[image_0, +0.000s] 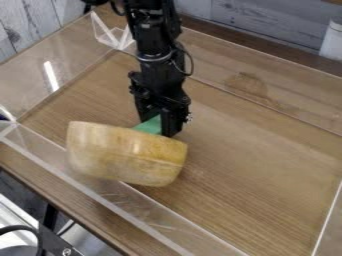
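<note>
The black arm reaches down from the top centre to my gripper (158, 122), which is shut on a green object (150, 127) at the back edge of a large tan bowl (126, 158). The bowl is tipped and shows mostly its side, hiding the lower part of the green object. The fingertips are hard to make out against the black wrist.
The wooden table (254, 170) is clear to the right. A white cylinder (333, 38) stands at the back right corner. Clear plastic edging runs along the left and front edges.
</note>
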